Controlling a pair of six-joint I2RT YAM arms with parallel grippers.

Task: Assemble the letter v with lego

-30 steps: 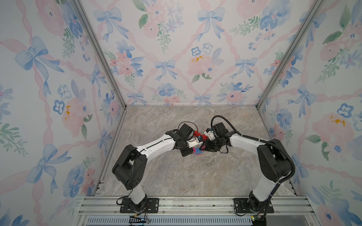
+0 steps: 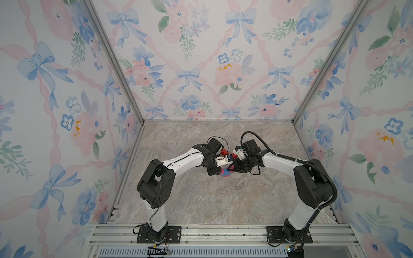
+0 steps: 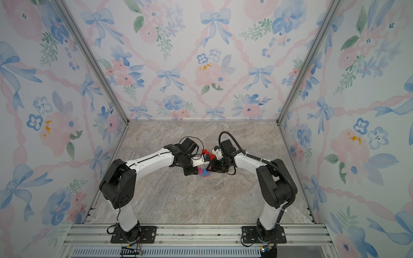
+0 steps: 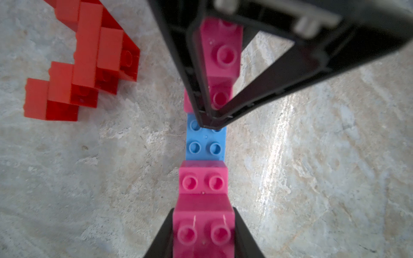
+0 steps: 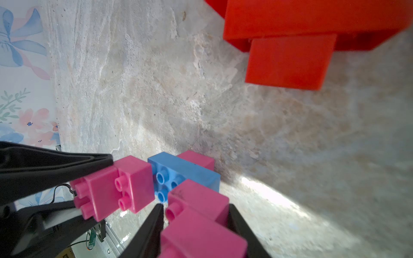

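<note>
Pink and blue bricks form a chain between my grippers. In the left wrist view, my left gripper is shut on a pink brick (image 4: 203, 202) at the near end; a blue brick (image 4: 205, 146) follows, then more pink bricks (image 4: 221, 56) inside my right gripper’s black frame. In the right wrist view, the left gripper’s fingers at the left hold the pink bricks beside the blue brick (image 5: 189, 169); my right gripper has its fingers around the pink bricks at the bottom, but whether they grip is unclear.
A stepped assembly of red bricks (image 4: 86, 60) lies on the marble floor (image 4: 107, 172) just behind the grippers. The floor is clear toward the front and outer sides; patterned walls (image 2: 68, 107) enclose the area.
My left arm has moved right and slightly up in the top left view, toward the right gripper. The right arm looks unchanged.
</note>
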